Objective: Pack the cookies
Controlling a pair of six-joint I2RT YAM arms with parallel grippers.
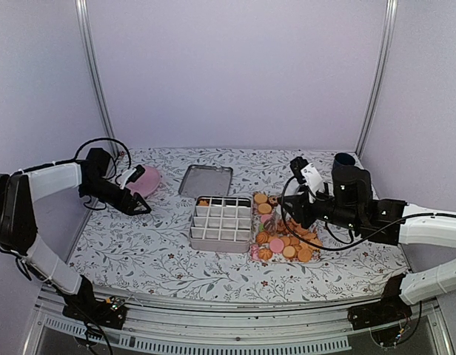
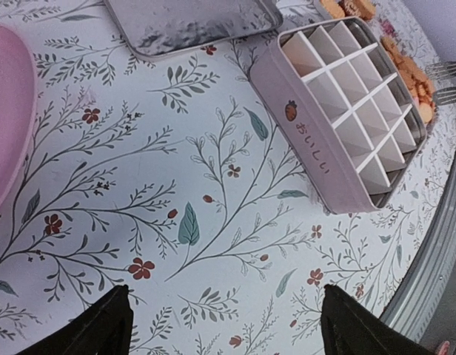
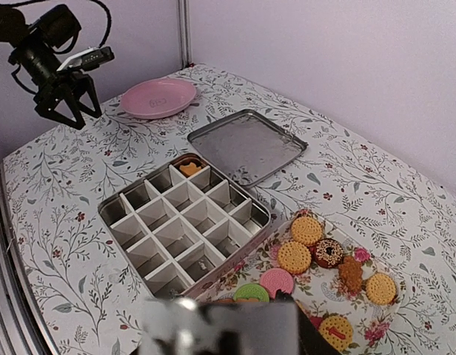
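Observation:
The pink compartment box stands mid-table, one corner compartment holding an orange cookie. Assorted cookies lie on a floral tray to its right. My right gripper hangs over them, shut on a metal utensil, whose shape is only partly visible and blurred in the right wrist view. My left gripper is open and empty above the left of the table.
A pink plate lies at the back left, a metal tray behind the box. A dark mug stands at the back right. The front left is clear.

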